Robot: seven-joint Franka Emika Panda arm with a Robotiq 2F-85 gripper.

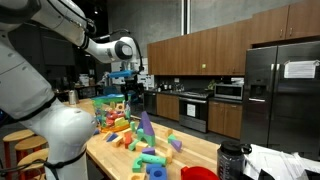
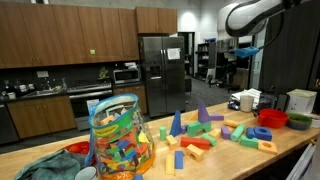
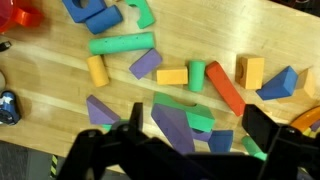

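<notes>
Seen from the wrist, my gripper is open, its dark fingers wide apart and nothing held between them. It hangs well above a wooden table [image 1: 205, 151] strewn with toy blocks. Below the gap, a purple wedge [image 3: 174, 127] leans over a green block [image 3: 200, 117]. Around them lie a red bar [image 3: 225, 88], a green cylinder [image 3: 122, 43], a small purple block [image 3: 145, 64], a yellow block [image 3: 173, 76], a yellow cylinder [image 3: 97, 70] and a blue triangle [image 3: 279, 84]. In exterior view 1 the gripper [image 1: 131, 92] shows small, high over the blocks.
A clear bag [image 2: 122, 145] packed with colourful blocks stands at one end of the table in exterior view 2. A red pot [image 1: 198, 173] and a black canister [image 1: 231, 160] sit at the other end. Bare wood shows between the scattered blocks.
</notes>
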